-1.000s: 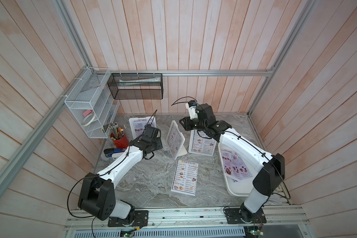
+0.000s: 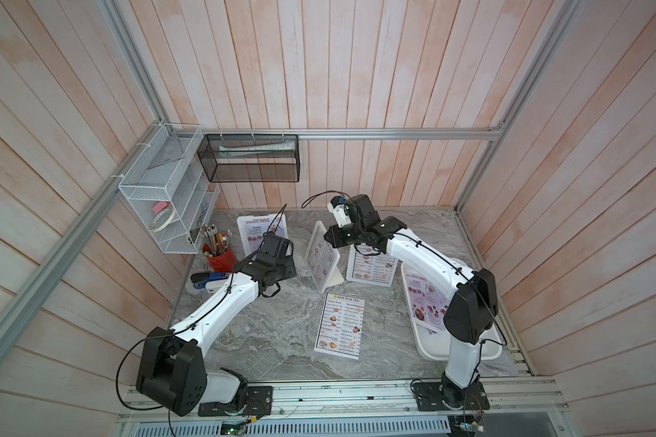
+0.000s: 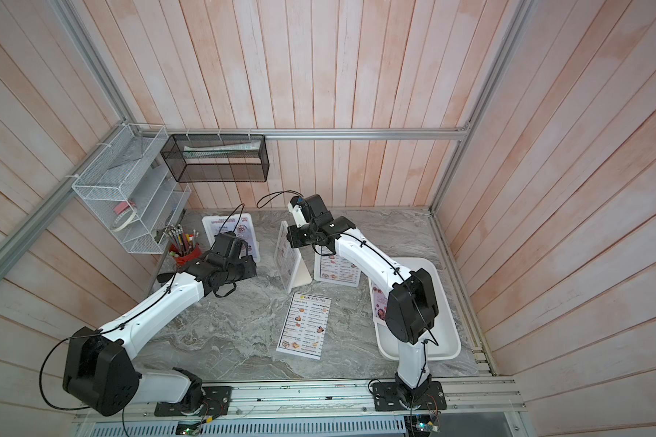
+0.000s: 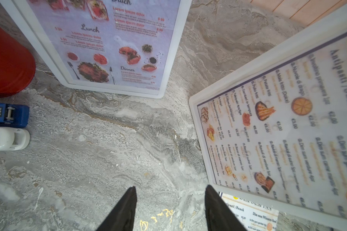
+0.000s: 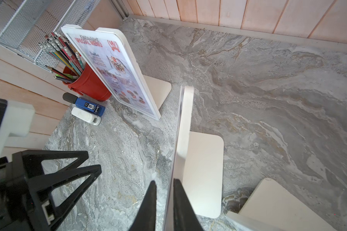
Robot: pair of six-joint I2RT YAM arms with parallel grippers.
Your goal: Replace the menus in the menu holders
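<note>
The middle menu holder [image 2: 322,256] stands upright on the table, a printed menu in its face. Seen edge-on in the right wrist view, its white panel [image 5: 184,127] runs down between the fingers of my right gripper. That gripper is part open; contact with the panel cannot be told. My left gripper is open above bare table, left of this holder, with nothing between its fingers. A loose menu sheet [image 2: 340,325] lies flat in front. The back-left holder [image 5: 115,71] contains a special menu; another holder [image 2: 371,266] stands right of the middle one.
A white tray [image 3: 444,320] at the right contains menu sheets. At the left are a red pencil cup [image 5: 94,82], a blue stapler [image 5: 89,105] and a white item [image 5: 85,115]. Front-left table is clear.
My right gripper has moved left and slightly down to the middle holder's edge. The left arm has shifted slightly left. The holders and the loose sheet have stayed put.
</note>
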